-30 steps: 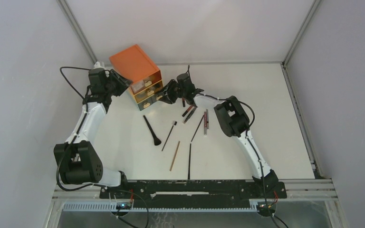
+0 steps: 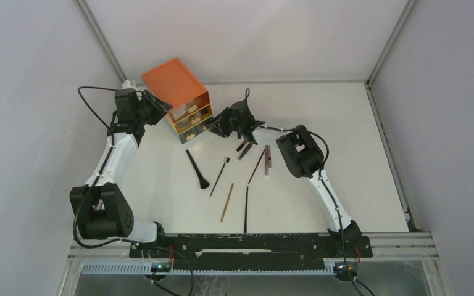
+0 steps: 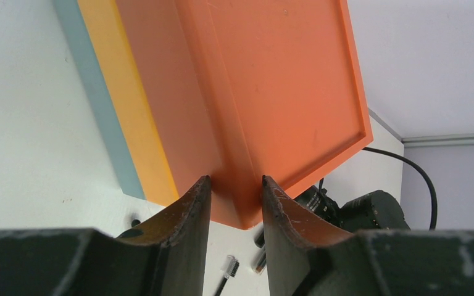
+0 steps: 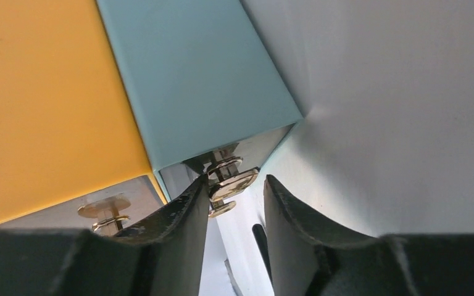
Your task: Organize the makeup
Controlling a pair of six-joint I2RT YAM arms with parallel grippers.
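A three-tier makeup organizer, orange on top (image 2: 171,80), then yellow (image 4: 49,105) and blue (image 4: 203,80), stands at the back left. My left gripper is shut on the orange top's edge. My right gripper is part open at the front of the blue drawer, its fingertips either side of a gold handle (image 4: 231,185). Makeup brushes (image 2: 200,179), pencils (image 2: 227,200) and several slim tubes (image 2: 266,160) lie loose on the table in front.
The right part of the white table (image 2: 358,123) is bare. Walls rise at the back and both sides. Both arms reach in close around the organizer.
My right gripper has shifted slightly at the blue drawer's front. The left arm and organizer have stayed still.
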